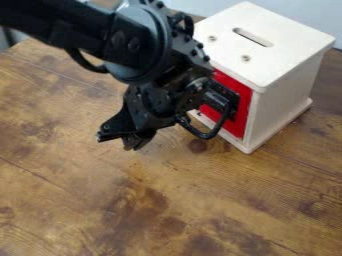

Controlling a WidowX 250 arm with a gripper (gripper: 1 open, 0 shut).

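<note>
My black gripper (134, 134) hangs low in the centre-left of the camera view, in front of a white wooden box (278, 90) with a slot in its top. The box has a red front panel (233, 120) with black hardware on it, largely hidden behind my arm. The gripper looks shut, with nothing visible between its fingers; the arm covers much of the black handle on the panel.
The wooden table (80, 200) is bare across the left and front. A light wall or edge shows at the top behind the table.
</note>
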